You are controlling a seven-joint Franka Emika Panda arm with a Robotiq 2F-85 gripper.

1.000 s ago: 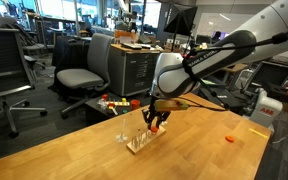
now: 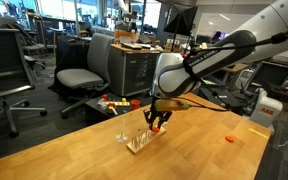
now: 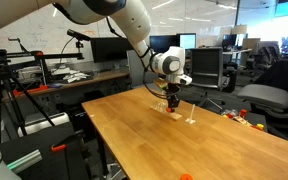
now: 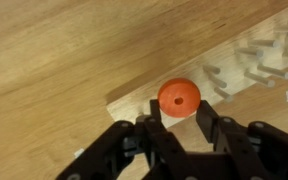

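Note:
An orange-red round piece (image 4: 179,97) sits between my fingertips in the wrist view, and my gripper is shut on it. Below lies a pale wooden board (image 4: 134,103) with several upright pegs (image 4: 267,71). In exterior view 1 the gripper (image 2: 155,126) is low over the right end of the pegboard (image 2: 139,144), the red piece (image 2: 155,129) showing at its tips. Whether the piece touches the board or a peg cannot be made out; the fingers and the piece cover that spot.
Another small red piece (image 2: 229,139) lies on the right side of the wooden table. A thin pale upright object (image 2: 122,136) stands left of the pegboard. Red items (image 2: 106,103) are grouped on a low table beyond the far edge. Much of the near tabletop is bare.

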